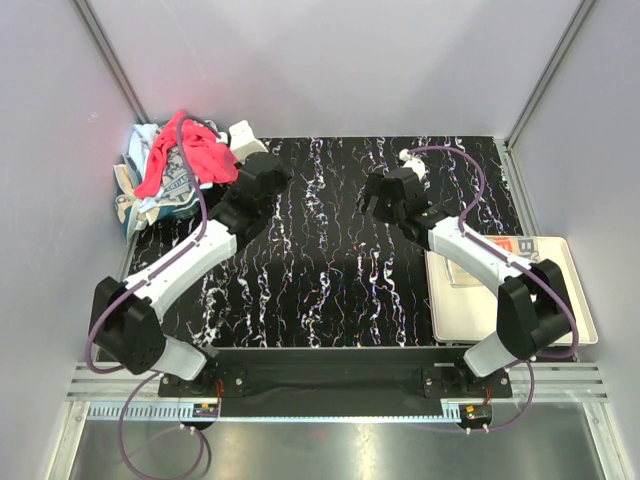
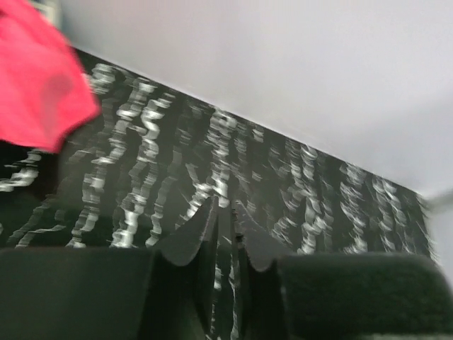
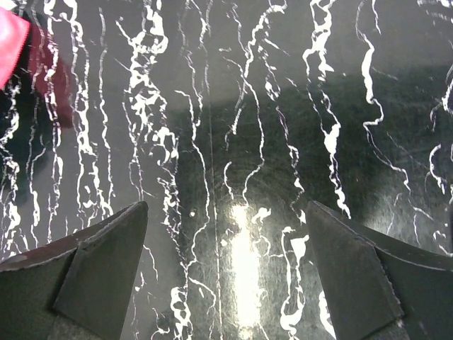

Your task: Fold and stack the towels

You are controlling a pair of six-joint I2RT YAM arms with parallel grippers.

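Note:
A red towel point(image 1: 203, 157) lies rumpled on top of a heap of pale and bluish towels point(image 1: 160, 205) at the back left. In the left wrist view, the red towel point(image 2: 39, 85) fills the upper left corner, apart from the fingers. My left gripper point(image 1: 284, 180) hangs right of the heap over the dark table; its fingertips point(image 2: 205, 221) stand slightly apart, with only table visible through the narrow gap. Over the right-centre table, my right gripper point(image 1: 366, 193) is wide open and empty. A red corner point(image 3: 10, 42) also shows in the right wrist view.
A cream tray point(image 1: 460, 318) stands at the front right, partly beneath the right arm, with a clear item and orange-red labels inside. The black, white-veined table point(image 1: 320, 260) is bare through the middle. Grey walls point(image 1: 330, 60) enclose the back and sides.

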